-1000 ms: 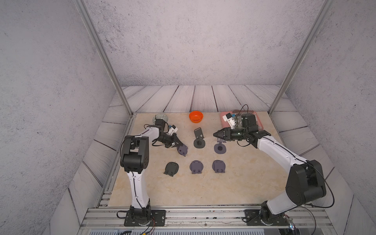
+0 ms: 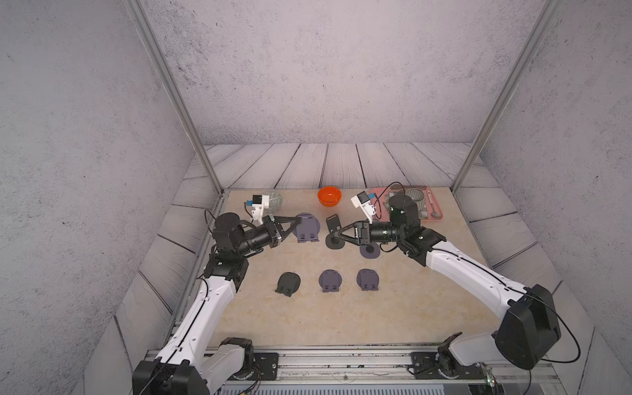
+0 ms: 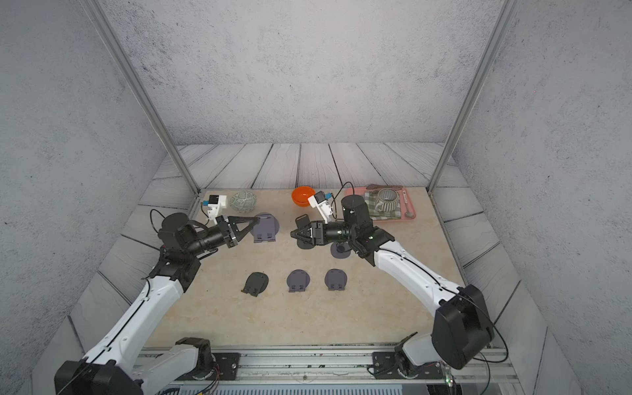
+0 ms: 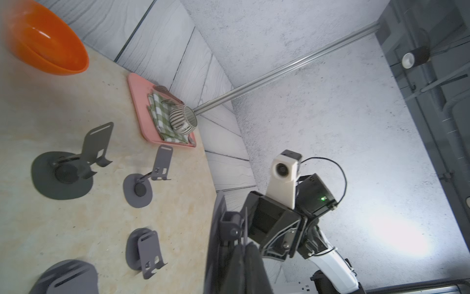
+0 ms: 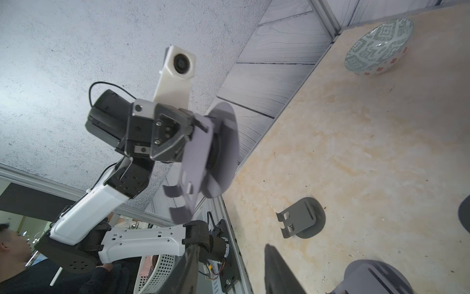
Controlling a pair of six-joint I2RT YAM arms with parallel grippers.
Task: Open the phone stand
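Observation:
A purple-grey phone stand (image 5: 194, 164) hangs in the air, its slotted plate lying close along the round base with a narrow gap between. My left gripper (image 2: 300, 220) is shut on the thin end of that plate. Seen from the left wrist, the stand (image 4: 213, 254) is nearly edge-on beside the fingers. To its right, my right gripper stands open and empty, apart from the held stand. In the top left view it hovers over a dark open stand (image 2: 334, 242) on the table.
Beyond the dark stand is another open, purple-grey stand (image 4: 138, 190). Several folded stands, such as a dark one (image 2: 287, 283), lie in a front row. An orange bowl (image 2: 329, 196), patterned bowl (image 5: 379, 46) and pink tray (image 4: 139, 105) line the back. The front table edge is clear.
My left gripper has carried the held stand back and turned it so its slotted face shows squarely. My right gripper has moved left toward it, now covering part of the dark open stand.

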